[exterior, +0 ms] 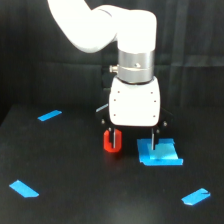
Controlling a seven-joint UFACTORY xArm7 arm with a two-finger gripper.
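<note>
A red object (pixel 112 143), cylinder-like, stands on the black table near the middle of the camera view. To its right lies a flat blue tray or box (pixel 160 154). The white arm reaches down from above, and its gripper (pixel 133 138) is open, fingers wide apart. The left finger overlaps the red object's upper part in this view, while the right finger is in line with the blue tray. Nothing shows in the gap between them. Whether either finger touches anything, I cannot tell.
Strips of blue tape lie on the table: one at the back left (pixel 49 115), one at the front left (pixel 23 189) and one at the front right (pixel 196 197). The dark tabletop in front and to the left is otherwise clear. A black curtain (pixel 35 60) hangs behind.
</note>
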